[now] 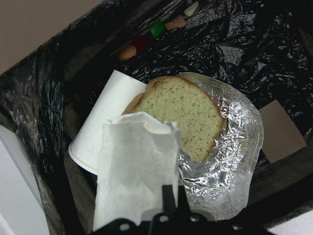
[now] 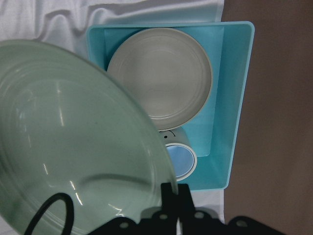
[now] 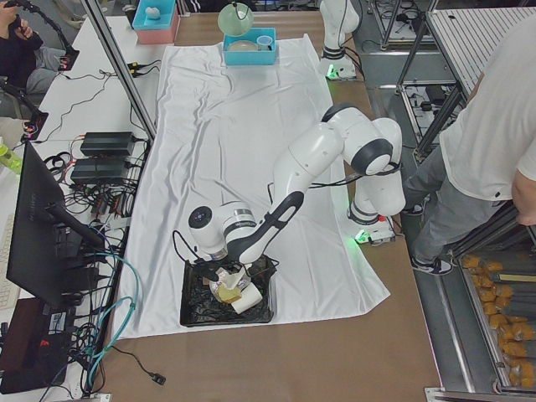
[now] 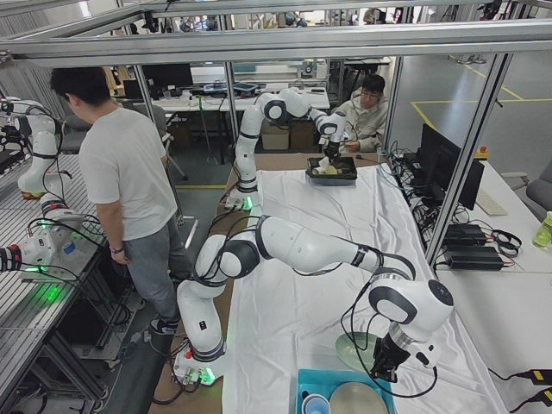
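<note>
My left gripper hangs over the black lined bin (image 3: 191,301), shut on a white paper bag or napkin (image 1: 134,171). Beneath lie a bread slice (image 1: 183,115), crumpled foil (image 1: 234,152), a white paper cup (image 1: 105,107) and a cardboard piece (image 1: 279,132). In the right wrist view, my right gripper is shut on the rim of a pale green plate (image 2: 73,132), held above the blue bin (image 2: 230,103) with a grey plate (image 2: 161,73) and a cup (image 2: 180,161).
White cloth (image 3: 234,134) covers the table, clear between the two bins. A monitor (image 3: 42,234) and cables line one side. A person (image 4: 129,190) stands beside the frame on the other side.
</note>
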